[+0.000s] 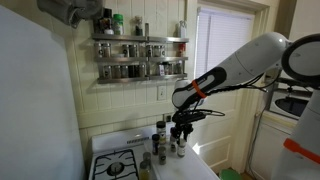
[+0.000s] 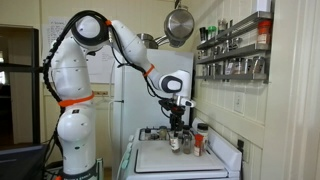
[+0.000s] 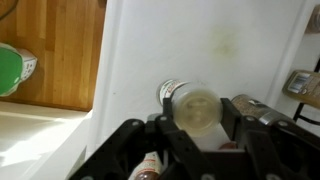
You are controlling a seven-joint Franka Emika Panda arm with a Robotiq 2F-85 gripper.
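Note:
My gripper (image 1: 182, 131) is shut on a small jar (image 1: 182, 147) over the white countertop (image 1: 195, 168). In the wrist view the jar's round, pale, clear end shows between the dark fingers, with part of its pale label beside it. From the other side, the jar (image 2: 175, 143) hangs below the gripper (image 2: 177, 129) and above the white surface (image 2: 155, 158). Its contents cannot be made out.
Several other jars (image 3: 248, 107) stand close to the gripper, along the wall side. A stove (image 1: 116, 166) lies to the left. Shelves (image 1: 140, 81) with spice jars hang on the wall. A green-and-white container (image 3: 12, 68) sits off the counter's edge.

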